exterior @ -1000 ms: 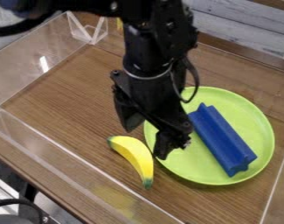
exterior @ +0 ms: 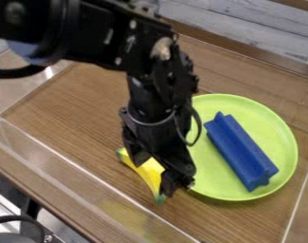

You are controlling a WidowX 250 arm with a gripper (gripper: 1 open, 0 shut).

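My black gripper (exterior: 156,166) is lowered over a yellow banana (exterior: 150,174) with green tips, which lies on the wooden table left of a green plate. The gripper's fingers stand open around the middle of the banana and hide part of it. A blue block (exterior: 241,150) lies on the right side of the green plate (exterior: 213,185).
The wooden table (exterior: 62,123) is bare to the left. A clear edge or wall runs along the front left, and a wooden ledge (exterior: 270,62) borders the back.
My gripper has moved left and down from over the plate onto the banana. The plate and blue block have not visibly moved.
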